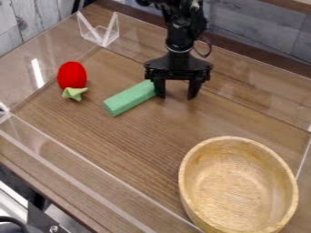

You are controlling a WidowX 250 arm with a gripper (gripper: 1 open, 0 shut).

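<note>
The black gripper [176, 76] reaches down from the top centre to just above the wooden table, beside the far right end of a green block [127, 99]. Its two dark fingers are low; whether anything is between them is hard to tell. A red round object [72, 73] with a small green part [73, 92] lies at the left.
A large pale yellow bowl [238, 159] fills the lower right. A clear wire-like holder [97, 29] stands at the back left. The table's middle front and far right side are bare.
</note>
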